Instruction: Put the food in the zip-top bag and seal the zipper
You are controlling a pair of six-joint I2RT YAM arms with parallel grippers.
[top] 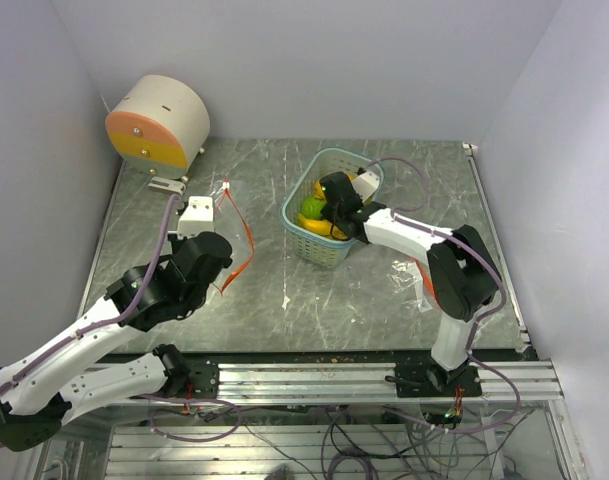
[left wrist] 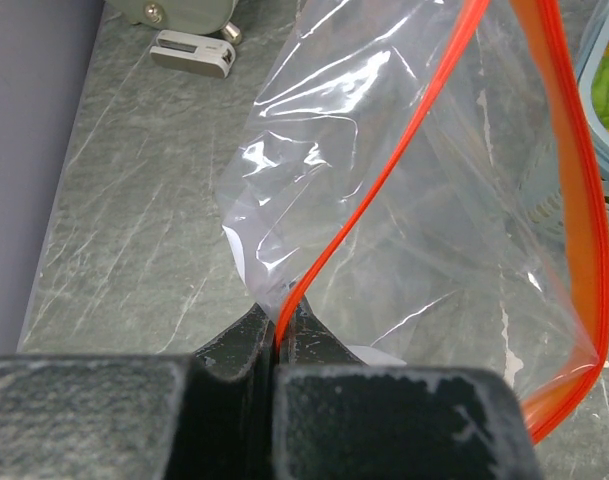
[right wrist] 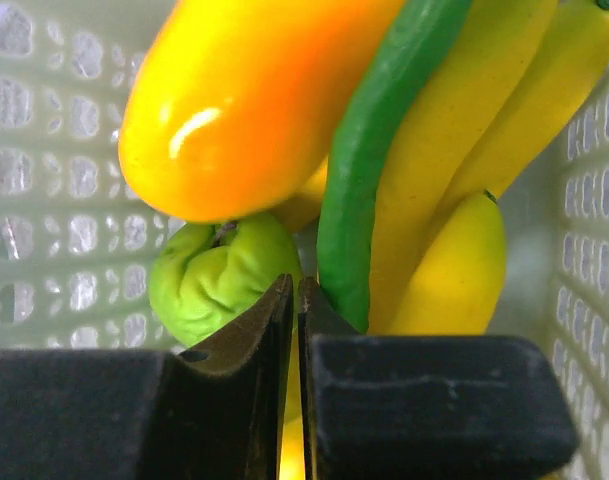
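Note:
A clear bag [left wrist: 394,220] with a red zipper hangs open from my left gripper, which is shut on its edge. In the top view the blue basket [top: 322,251] holds food, with my right gripper [top: 336,210] down inside it. In the right wrist view that gripper has its fingertips together among an orange mango [right wrist: 234,100], a green pepper [right wrist: 199,275], a long green vegetable [right wrist: 364,160] and yellow bananas [right wrist: 454,100]; whether anything is between the fingertips is hidden.
A round cream box [top: 156,124] stands at the back left. More bags with red zippers [top: 425,285] lie at the right behind the arm. The table around the basket's front is clear.

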